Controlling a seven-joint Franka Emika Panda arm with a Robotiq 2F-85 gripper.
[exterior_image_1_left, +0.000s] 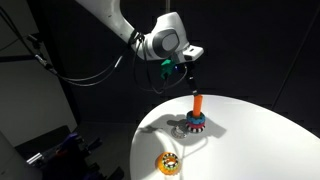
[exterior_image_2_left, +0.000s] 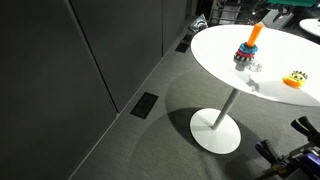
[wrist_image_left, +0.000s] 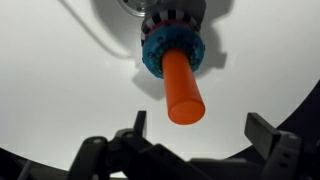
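Note:
An orange post rises from a stacked toy with a blue ring over a dark, red-edged base, standing upright on the white round table. In the wrist view the orange post points up toward the camera, with the blue ring below it. My gripper is open, its two fingertips wide apart. The post's top shows near the gap, with no contact visible. From the side, the gripper hangs just above and slightly left of the post.
A round orange toy with a patterned top lies near the table's front. A small clear or metallic item sits left of the stack. The table's right side is clear.

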